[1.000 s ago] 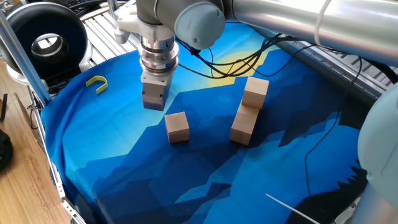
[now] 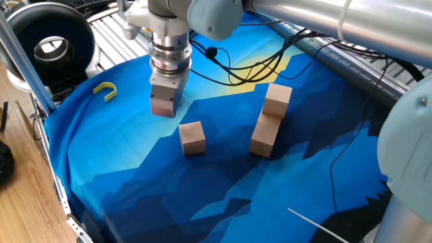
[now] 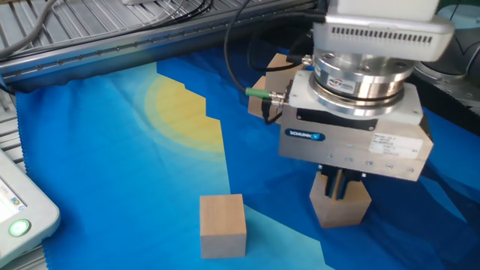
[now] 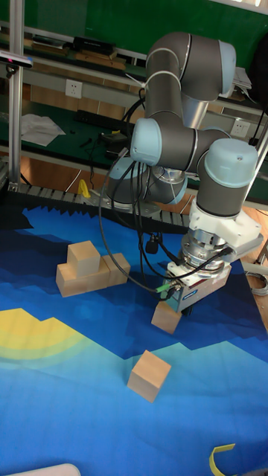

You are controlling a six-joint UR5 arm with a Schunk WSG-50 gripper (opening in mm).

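In the second exterior view, my gripper points down over a wooden cube, its dark fingers overlapping the cube's upper part. Whether the fingers touch it, and how wide they stand, cannot be made out. From the first exterior view, the gripper body hangs up and to the left of a wooden cube on the cloth, and its fingertips are hidden. A second loose cube rests nearer that second camera; the third exterior view also shows this cube, apart from the gripper.
Several more cubes form a pile, with one cube on top of a lower row. A yellow hook-shaped piece lies near the cloth's edge. Black cables hang beside the arm. Blue cloth is bare across the front.
In the first exterior view, my gripper has shifted very slightly left and up, and the arm behind it has moved a little. All visible cubes have stayed in place.
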